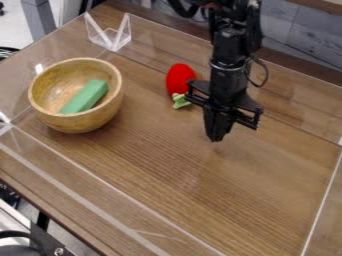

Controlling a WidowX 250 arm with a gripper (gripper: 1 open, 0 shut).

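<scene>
The black robot arm reaches down from the top to its gripper (pixel 215 120), which is low over the wooden table (pixel 201 200), right of a red object (pixel 181 78) with a small green piece (pixel 182 101) below it. Nothing is between the fingers, and they are part open.
A yellow bowl (pixel 60 112) with a green oblong item (pixel 86 96) in it sits at the left. A clear wire or plastic holder (pixel 107 32) stands at the back left. The front and right of the table are bare.
</scene>
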